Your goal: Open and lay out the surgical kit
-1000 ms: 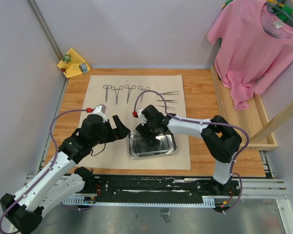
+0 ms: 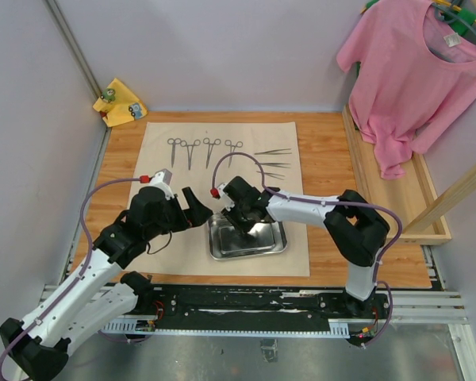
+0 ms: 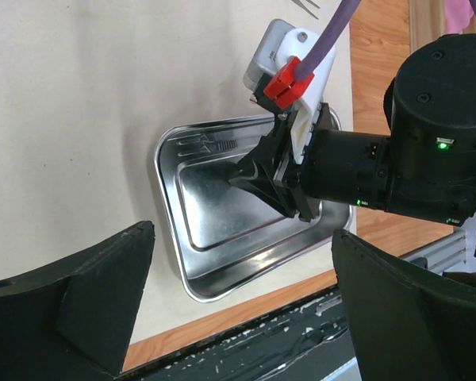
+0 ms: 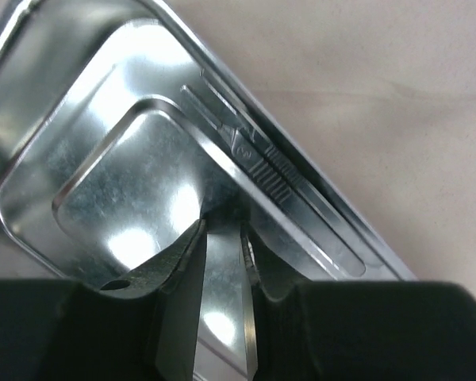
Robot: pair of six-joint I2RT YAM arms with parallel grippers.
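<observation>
The steel tray (image 2: 259, 244) lies on the beige cloth (image 2: 166, 254). Inside it, along one long wall, lie slim metal instruments with a ridged grip (image 4: 262, 171). My right gripper is down in the tray beside them, its fingertips close together; whether anything is between them is unclear. My left gripper (image 2: 197, 206) stands open to the left of the tray, above the cloth, with nothing between its fingers. Several scissor-like clamps (image 2: 210, 147) are laid in a row at the back of the cloth, with several tweezers (image 2: 274, 164) to their right.
A wooden box frame (image 2: 416, 236) stands on the right, with a pink shirt (image 2: 408, 79) hanging over it. A yellow cloth (image 2: 123, 105) is at the back left. The left part of the beige cloth is mostly clear.
My right arm and gripper have shifted slightly to the left within the tray. The left arm has not moved.
</observation>
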